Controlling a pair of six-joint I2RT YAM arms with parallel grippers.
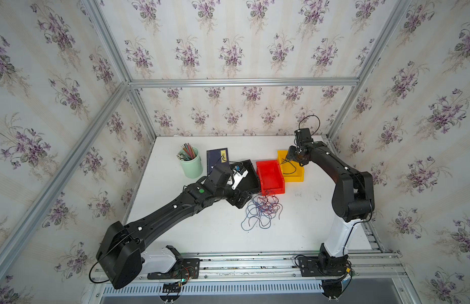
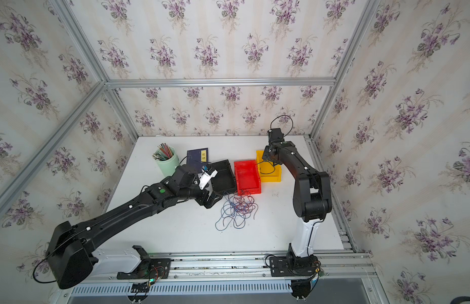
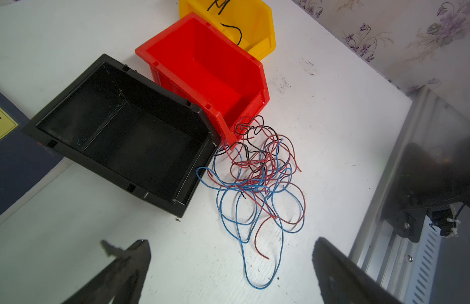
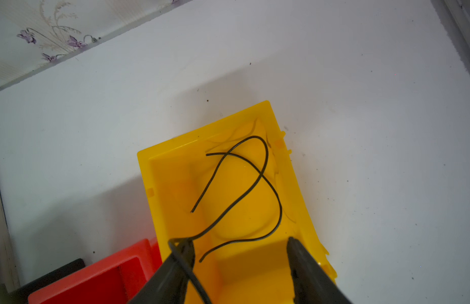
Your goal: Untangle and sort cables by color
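Observation:
A tangle of red, blue and black cables [image 3: 255, 187] lies on the table, against the red bin [image 3: 209, 65] and the black bin [image 3: 143, 152]. Above that pile my left gripper hangs open with nothing between its fingers. My right gripper is over the yellow bin [image 4: 293, 192], its fingers apart. A black cable [image 4: 263, 167] loops inside the bin and rises out across the right gripper's left finger; whether it is held there I cannot tell. More black cable [image 4: 275, 202] lies in the bin.
A green cup of pens [image 1: 191, 167] and a dark blue book [image 1: 214, 154] stand at the back left. The table is clear at the front and right of the yellow bin. Wallpapered walls bound the back and sides.

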